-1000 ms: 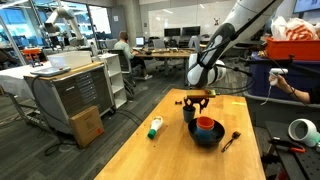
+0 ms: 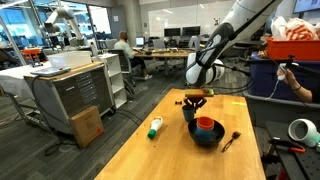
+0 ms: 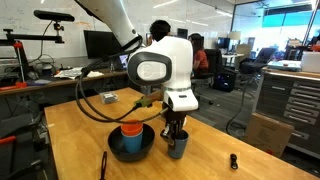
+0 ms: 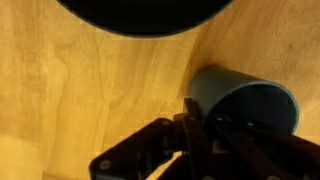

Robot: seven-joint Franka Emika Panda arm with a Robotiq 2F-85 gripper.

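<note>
A dark grey cup [image 3: 179, 148] stands on the wooden table, close beside the black bowl. In the wrist view, the cup [image 4: 232, 86] has its mouth toward the lower right. My gripper is at its rim, shut with the cup's wall between its fingers; the fingertips are partly lost against the dark cup. From exterior view 2, the gripper [image 3: 174, 132] reaches down to the top of the cup. The black bowl [image 3: 126, 154] holds stacked cups, an orange-red one [image 3: 132, 128] uppermost and a blue one beneath.
A white bottle with a green part [image 2: 155, 127] lies on the table left of the cup in exterior view 1. A dark utensil [image 2: 231, 141] lies right of the bowl. Open tabletop [image 2: 165, 158] spreads across the front.
</note>
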